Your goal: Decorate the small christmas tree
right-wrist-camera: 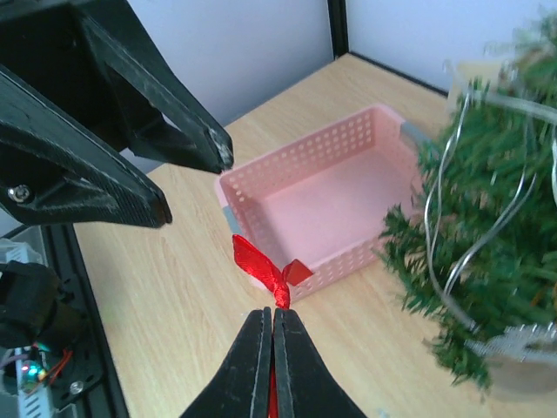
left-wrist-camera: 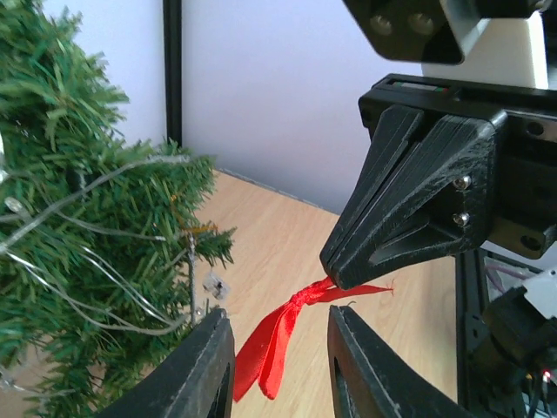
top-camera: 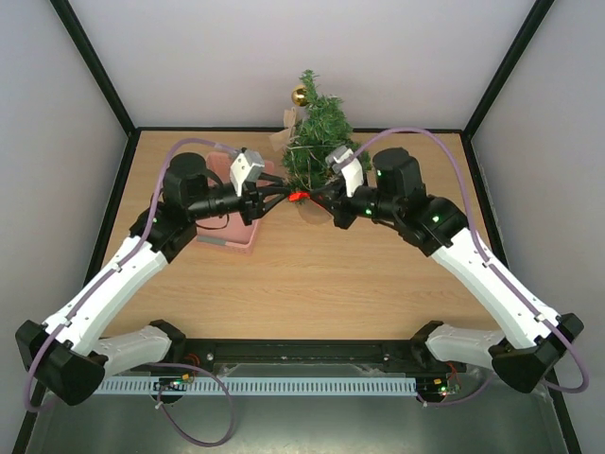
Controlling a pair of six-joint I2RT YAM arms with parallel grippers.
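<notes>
The small green tree (top-camera: 319, 137) stands at the back middle, wrapped in silver wire. A red ribbon bow (top-camera: 298, 196) hangs in the air in front of it. My right gripper is shut on the bow, with its loose ends (right-wrist-camera: 254, 261) sticking out past the fingertips. Facing it from the left, my left gripper has its fingers (left-wrist-camera: 207, 366) apart. In the left wrist view the ribbon's tails (left-wrist-camera: 270, 353) reach toward the gap, nearer the left-hand finger. From the right wrist view, the left fingers (right-wrist-camera: 144, 196) stand clear of the ribbon.
A pink basket (right-wrist-camera: 305, 174) lies left of the tree, partly under the left arm in the top view. On the tree's upper left hang a gold ball (top-camera: 300, 96) and a beige bow (top-camera: 285, 130). The front of the table (top-camera: 302, 293) is free.
</notes>
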